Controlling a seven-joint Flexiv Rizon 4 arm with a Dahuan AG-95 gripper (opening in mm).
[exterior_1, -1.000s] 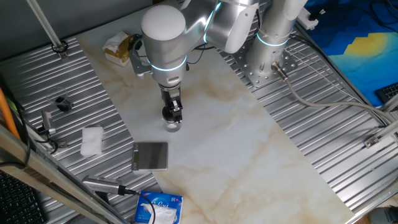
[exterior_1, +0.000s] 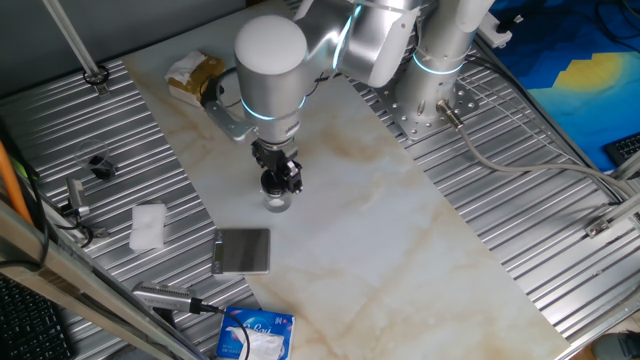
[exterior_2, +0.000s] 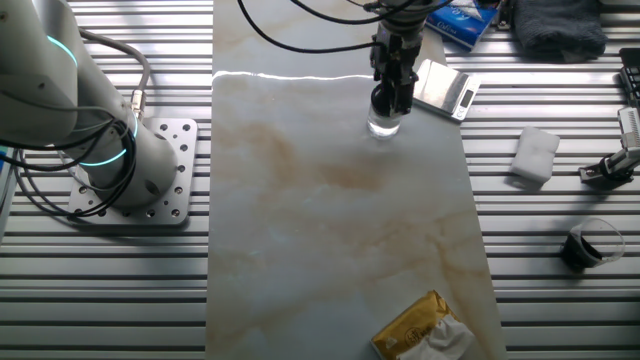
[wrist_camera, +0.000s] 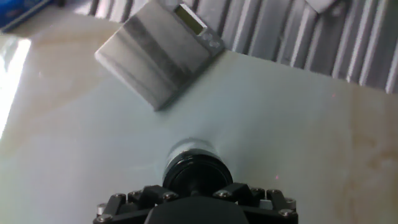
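Note:
A small clear jar (exterior_1: 277, 204) with a black lid stands upright on the marbled board. My gripper (exterior_1: 279, 178) points down right at the jar's top. In exterior view 2 the clear jar body (exterior_2: 383, 128) shows under the dark fingers. The round black lid (wrist_camera: 197, 172) lies at the bottom centre of the wrist view, with dark finger parts (wrist_camera: 163, 195) close on both sides. Whether the fingers press on the lid is hidden. Beside the jar, apart from it, lies a flat silver scale (exterior_1: 241, 251) with a small display.
A blue packet (exterior_1: 256, 333) and a yellow tissue pack (exterior_1: 196, 78) lie at opposite ends of the board. Off the board are a white pad (exterior_1: 148, 227) and a clear cup with dark contents (exterior_2: 590, 246). Most of the board is bare.
My gripper has turned about its upright axis, and the wrist bracket has swung with it. The arm has shifted slightly right in exterior view 1. Jar and scale have stayed in place.

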